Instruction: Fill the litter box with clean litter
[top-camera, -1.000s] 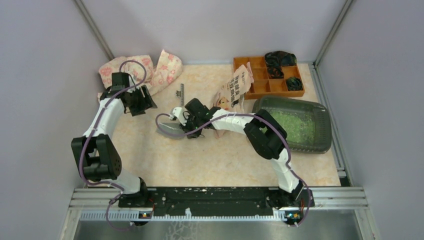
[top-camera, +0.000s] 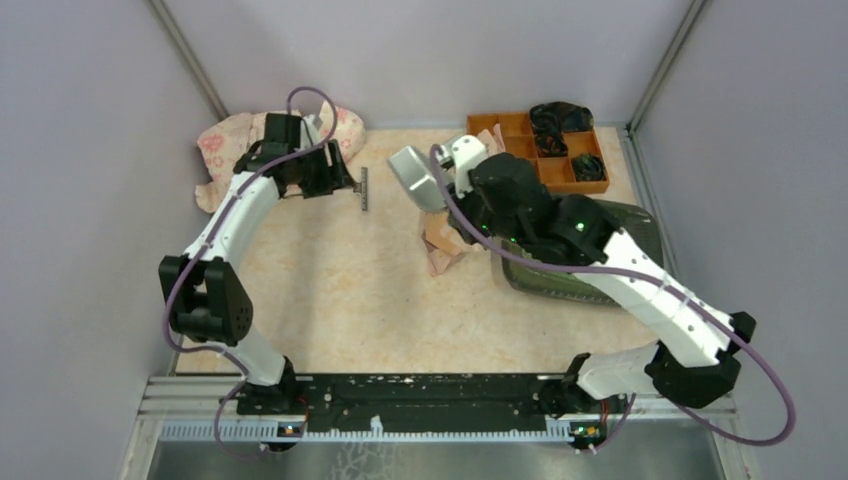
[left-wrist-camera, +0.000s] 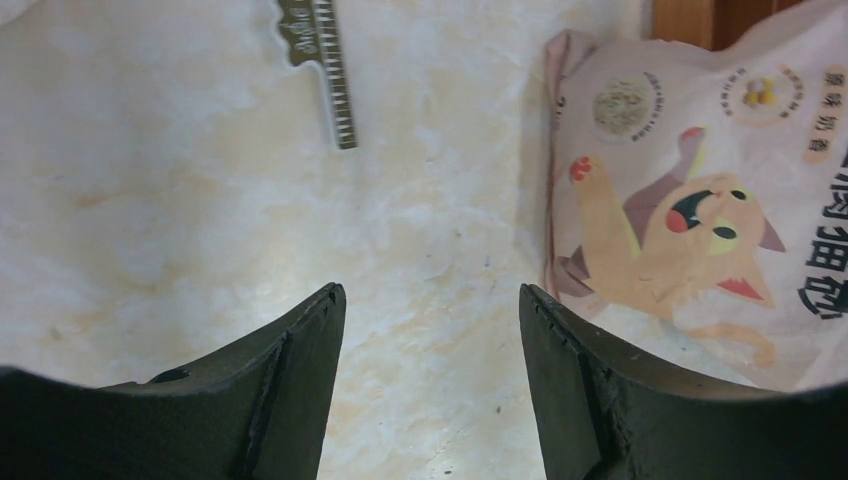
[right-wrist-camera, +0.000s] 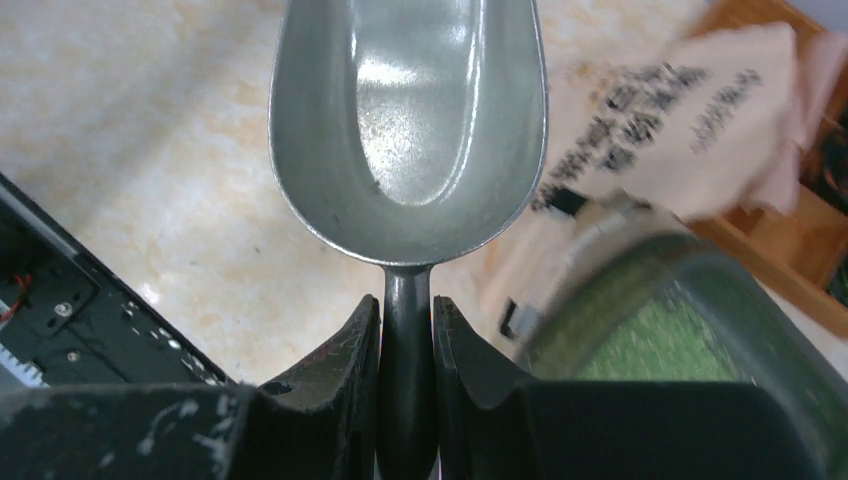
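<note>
A grey scoop (top-camera: 420, 180) is held up over the table by my right gripper, which is shut on its handle; the scoop's bowl looks empty. The litter bag (left-wrist-camera: 680, 220), printed with a cat, lies mid-table, partly hidden by the right arm in the top view. The green litter box (top-camera: 635, 245) at the right, partly under that arm, shows green litter in the right wrist view. My left gripper stands open over bare table, left of the bag.
An orange compartment tray (top-camera: 550, 175) with dark bundles is at the back right. Flowered cloths (top-camera: 225, 140) lie back left; a flat piece with a striped edge lies near the middle. The front middle table is clear.
The right arm has lifted the scoop from near the table and swung it up and to the right. The left arm has moved toward the back and right.
</note>
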